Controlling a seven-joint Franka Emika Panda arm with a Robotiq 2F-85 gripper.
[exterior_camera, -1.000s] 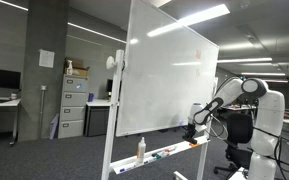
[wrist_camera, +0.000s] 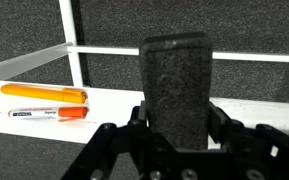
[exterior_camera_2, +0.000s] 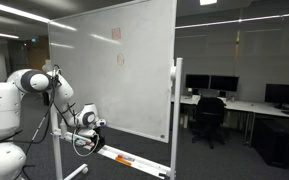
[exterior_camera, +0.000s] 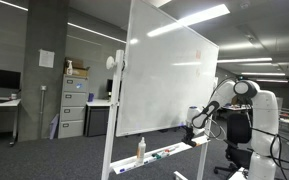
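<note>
A dark, block-shaped object [wrist_camera: 177,90], likely a whiteboard eraser, fills the middle of the wrist view. My gripper is shut on it, and the block hides much of the fingers' inner sides. Below it runs the white tray [wrist_camera: 249,110] of the whiteboard. On that tray, left of the block, lie an orange marker [wrist_camera: 44,93] and a white marker [wrist_camera: 46,114] with a red-orange cap. The first exterior view has my gripper at the tray's right end, close to the whiteboard [exterior_camera: 164,75]. Whether the block touches the tray is unclear.
A bottle [exterior_camera: 141,150] stands on the tray's near end, with several small items along the tray. Faint reddish marks [exterior_camera_2: 116,34] show on the whiteboard in the second exterior view. An office chair [exterior_camera_2: 209,115] and a desk [exterior_camera_2: 259,113] stand behind to the right.
The arm has shifted slightly near the tray's right end, and the dark shape at the gripper shows more clearly. Tray items and whiteboard look unchanged.
</note>
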